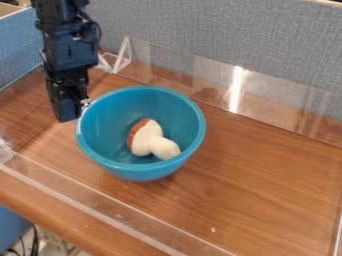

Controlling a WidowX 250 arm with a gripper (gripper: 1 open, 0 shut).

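A teal bowl (140,165) sits on the wooden table, holding a pale, mushroom-shaped object (154,142) with a reddish-brown patch on its left. My black gripper (70,106) is at the bowl's upper left, by the outside of the rim. Its fingers are dark and small in this view, so whether they are open or shut is hard to see; nothing shows held in them.
The wooden table (254,180) is clear to the right of the bowl. Grey padded walls stand at the back and left, with clear panels along the table's edges. A white wire object (114,60) is at the back left.
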